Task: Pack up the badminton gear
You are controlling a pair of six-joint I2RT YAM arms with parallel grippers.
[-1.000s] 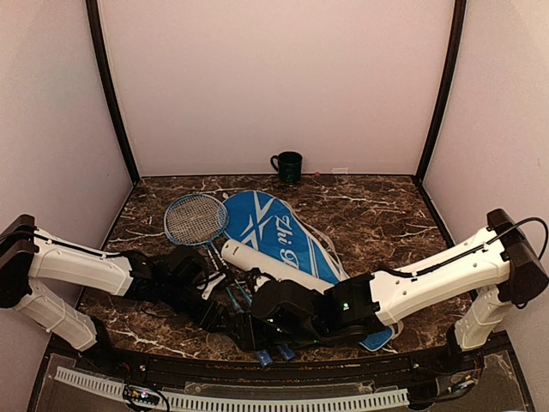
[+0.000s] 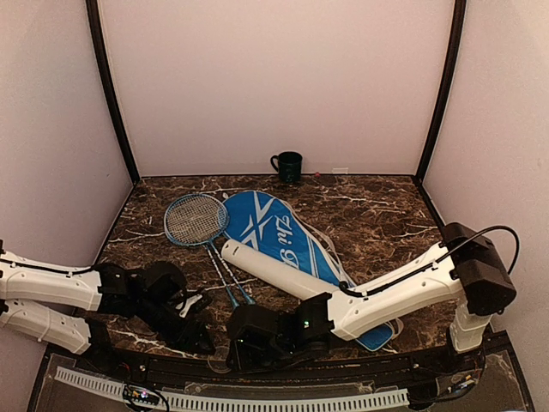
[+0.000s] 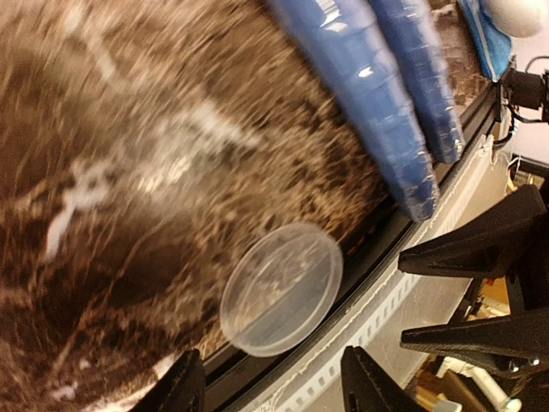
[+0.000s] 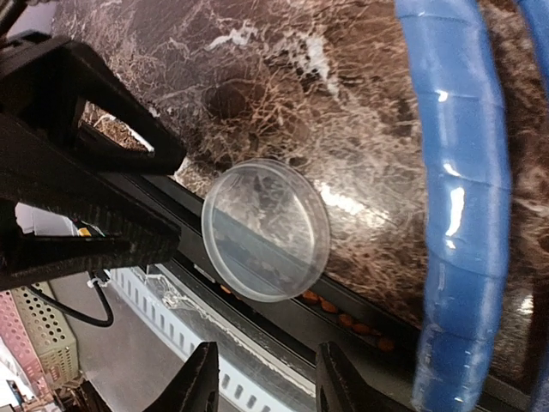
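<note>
A clear round lid (image 3: 281,289) lies at the table's front edge, overlapping the dark rail. My left gripper stands open close to it, with nothing between its fingers. From the other side, my right gripper is also open and empty beside the same lid (image 4: 266,229). The top view shows the racket heads (image 2: 196,219) at left, overlapping, with thin shafts running towards the front. Their blue handles (image 3: 369,112) show in the left wrist view. A white tube (image 2: 274,273) lies along the blue racket bag (image 2: 266,225); my right arm covers part of both.
A dark mug (image 2: 289,166) stands by the back wall. Free table lies at the back right (image 2: 377,210). The two grippers are very close together at the front edge, where a dark rail (image 4: 360,313) runs past.
Both arms have shifted left, and the grippers have come lower towards the front edge around the lid. The rackets, bag and tube have stayed in place.
</note>
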